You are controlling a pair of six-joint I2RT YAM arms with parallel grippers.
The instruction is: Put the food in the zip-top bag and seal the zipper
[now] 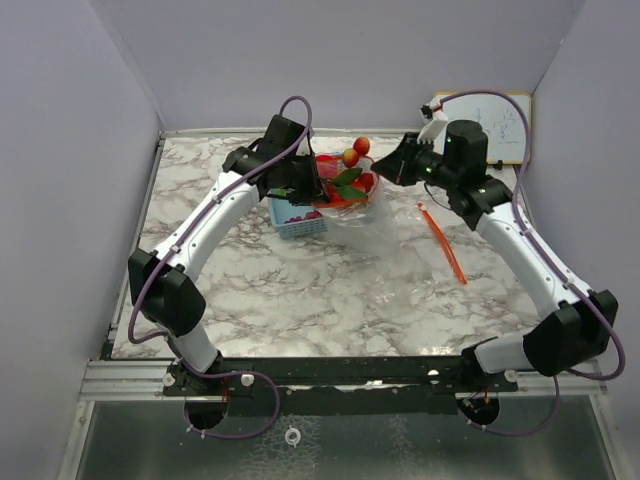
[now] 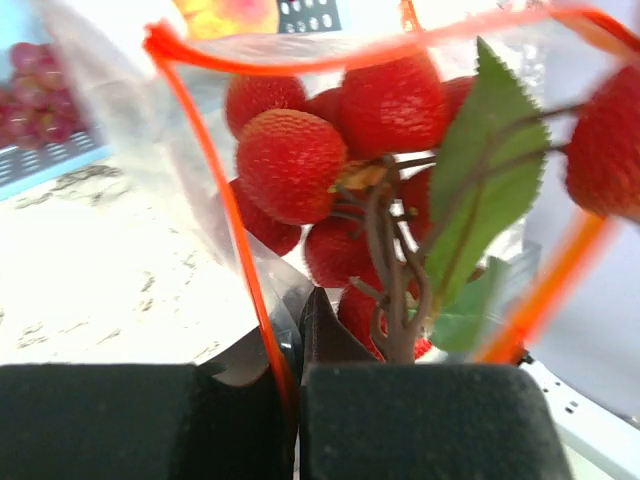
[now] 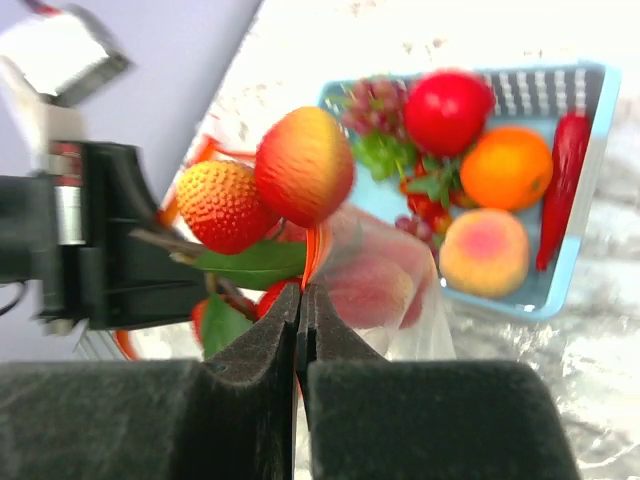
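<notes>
The clear zip top bag (image 1: 375, 235) hangs above the table, its orange-edged mouth spread wide. My left gripper (image 1: 318, 197) is shut on one side of that rim; in the left wrist view the orange edge (image 2: 262, 310) runs down between the fingers. On the opposite side, my right gripper (image 1: 378, 170) is shut on the rim, whose orange edge (image 3: 315, 250) rises from its fingertips. Red lychees (image 2: 292, 165) on brown stems, with a green leaf (image 2: 490, 165), fill the mouth. A lychee (image 3: 222, 205) and a yellow-red fruit (image 3: 305, 165) stick up at the rim.
Behind and below the bag stands a light blue basket (image 3: 590, 190) with grapes, a red tomato (image 3: 447, 112), an orange (image 3: 507, 168), a peach (image 3: 484, 250) and a red chili (image 3: 566, 185). An orange strip (image 1: 443, 245) lies on the right. The front table is clear.
</notes>
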